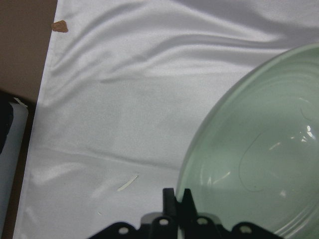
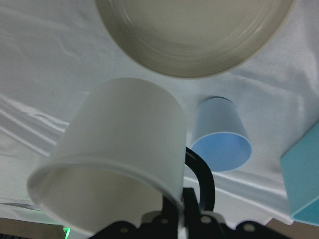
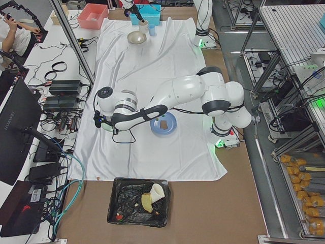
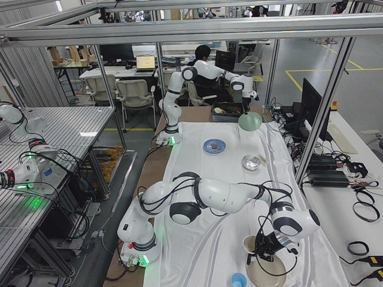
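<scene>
My left gripper is shut on the rim of a pale green bowl [image 1: 254,139], which it holds over the white cloth [image 3: 152,76], also seen as a green disc [image 4: 250,121] in the right camera view. At the other end, my right gripper is shut on a white mug [image 2: 114,134] with a black handle [image 2: 204,179], above the cloth beside a beige bowl [image 2: 194,62] and a light blue cup [image 2: 219,124].
A blue plate [image 3: 163,129] lies mid-cloth, a metal dish [image 4: 251,162] near it. A black lined tray [image 3: 133,216] holds food and a white cup. A turquoise bin [image 2: 304,169] stands near the right gripper.
</scene>
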